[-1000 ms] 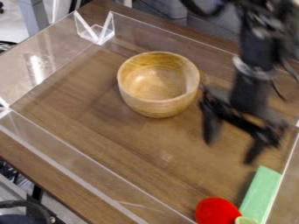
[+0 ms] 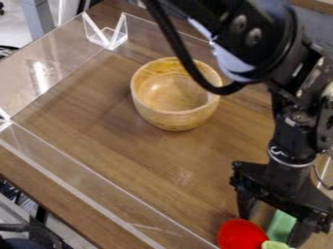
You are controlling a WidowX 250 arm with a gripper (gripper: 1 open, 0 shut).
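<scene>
My black gripper (image 2: 271, 204) is low at the right, open, its fingers pointing down over a green bar (image 2: 281, 229) and partly covering it. Just left of the fingers, at the bottom edge, lies a red rounded object (image 2: 240, 234), with a pale yellow-green piece (image 2: 275, 245) beside it.
A wooden bowl (image 2: 174, 109) stands at the upper middle of the wooden table (image 2: 104, 136). Clear plastic edging runs along the left and lower left, with a clear bracket (image 2: 107, 31) at the top left. The middle left of the table is clear.
My gripper has come down and toward the front right, from beside the bowl to over the green bar, which it now partly hides.
</scene>
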